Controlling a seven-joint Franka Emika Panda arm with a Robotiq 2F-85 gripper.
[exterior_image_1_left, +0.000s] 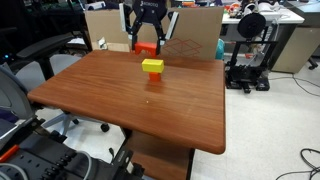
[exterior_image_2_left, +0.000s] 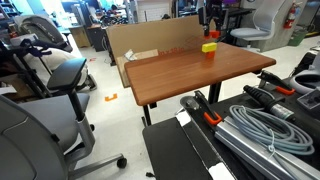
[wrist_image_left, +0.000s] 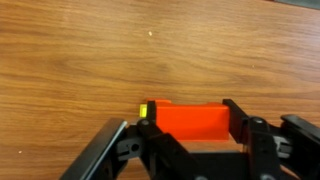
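A red block (exterior_image_1_left: 147, 48) is held between the fingers of my gripper, which is shut on it. Below it on the table (exterior_image_1_left: 90, 95) stands a small stack: a yellow block (exterior_image_1_left: 152, 66) on top of an orange-red block (exterior_image_1_left: 155, 77). In exterior view 1 the held block appears just above the yellow one, slightly to its left, with a narrow gap. From the wrist, the held block hides most of the stack, and only a sliver of the yellow block (wrist_image_left: 143, 111) shows at its left side.
The rest of the wooden tabletop is bare. Cardboard panels (exterior_image_2_left: 140, 38) stand behind the table. An office chair (exterior_image_1_left: 45, 85) is close to its left side in exterior view 1, and black equipment with a coiled cable (exterior_image_2_left: 270, 130) lies near the front.
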